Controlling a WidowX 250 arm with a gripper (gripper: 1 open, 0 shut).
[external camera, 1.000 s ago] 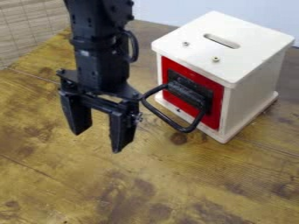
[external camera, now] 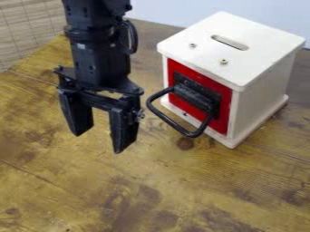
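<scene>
A white box (external camera: pixel 256 91) with a slot in its top stands at the right, its red front (external camera: pixel 180 72) turned toward the left. On that front is a black latch piece with a looped black handle (external camera: pixel 187 129) that sticks out low toward the table. My black gripper (external camera: pixel 100 127) hangs left of the box and apart from the handle, open, with its two fingers spread and nothing between them.
The wooden table (external camera: pixel 97 195) is bare in the foreground and at the left. A woven mat (external camera: pixel 24 27) lies at the back left, and a pale wall is behind the box.
My gripper has shifted slightly left and up, a little farther from the handle. The box and handle look unchanged.
</scene>
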